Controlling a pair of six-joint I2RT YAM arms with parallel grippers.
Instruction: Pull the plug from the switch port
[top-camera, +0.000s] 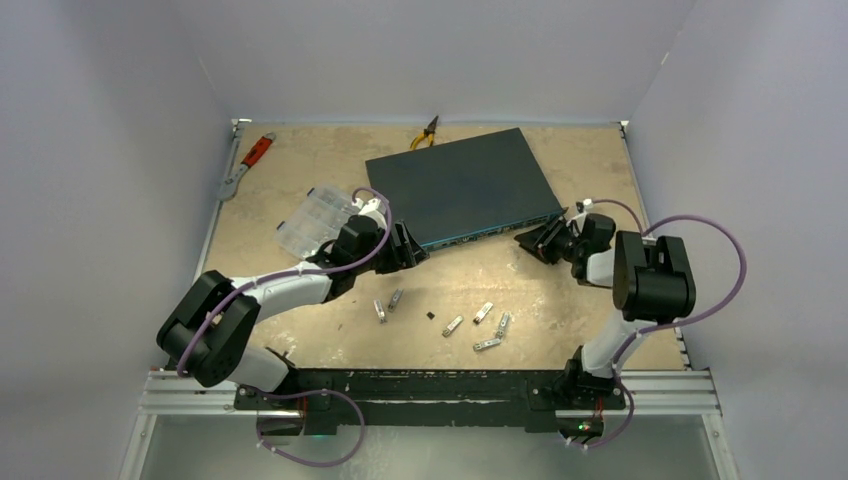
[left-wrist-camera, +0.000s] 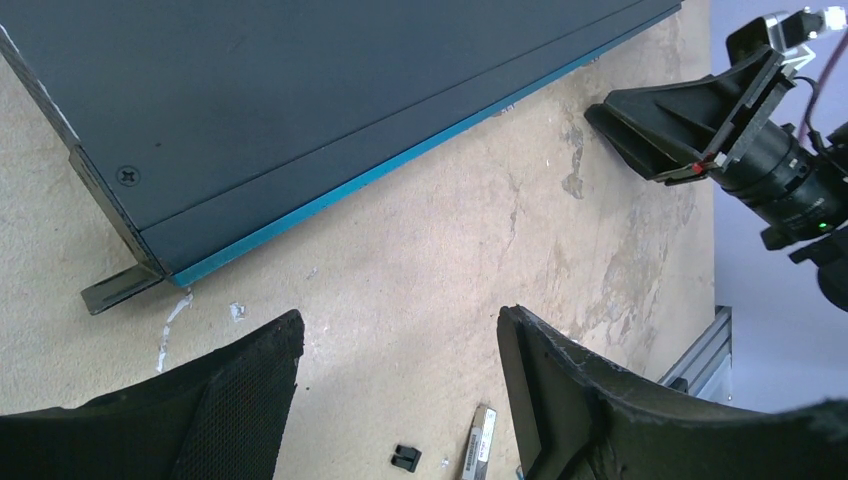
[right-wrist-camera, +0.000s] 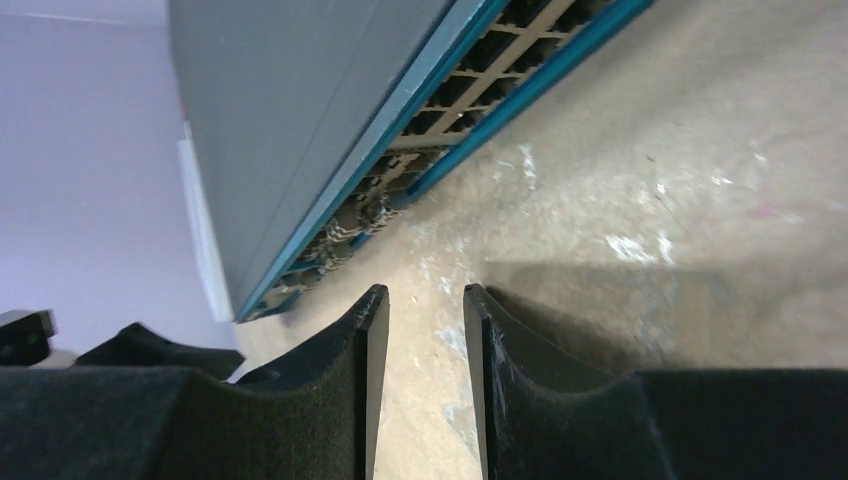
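The dark, flat switch (top-camera: 460, 180) lies askew on the table, its blue-edged port side facing the front. In the right wrist view, open port cages (right-wrist-camera: 470, 90) line that side; toward the far end, a few silver modules sit in the ports. My left gripper is open near the switch's left front corner, nothing between its fingers. Just in front of the right end, my right gripper has its fingers a little apart, with only bare table showing between them. A small black piece (left-wrist-camera: 406, 458), perhaps a plug, lies loose on the table.
Several silver modules (top-camera: 483, 313) are scattered over the front middle of the table. A clear compartment box (top-camera: 318, 220) sits behind my left gripper. Yellow-handled pliers (top-camera: 425, 135) and a red-and-grey tool (top-camera: 245, 165) lie farther back.
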